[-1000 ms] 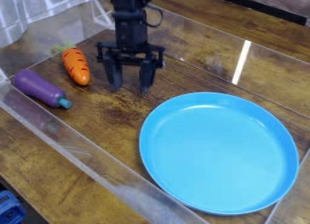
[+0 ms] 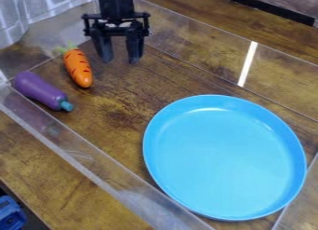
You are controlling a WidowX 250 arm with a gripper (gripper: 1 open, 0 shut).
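Observation:
The black gripper [image 2: 119, 49] is at the top centre, its two fingers apart and pointing down, with nothing visible between them. Left of it and slightly lower lies an orange toy carrot [image 2: 78, 68] with a pale green top. A purple toy eggplant [image 2: 39, 88] with a teal end rests on the wood at the left, below the carrot.
A large blue plate [image 2: 224, 157] fills the lower right. The wooden surface [image 2: 112, 150] is clear between vegetables and plate. Clear plastic edging runs along the left and bottom, with a small blue object [image 2: 7, 213] at the lower left corner.
The gripper has moved back and to the left, closer to the carrot's upper end. The carrot, eggplant and plate have not moved.

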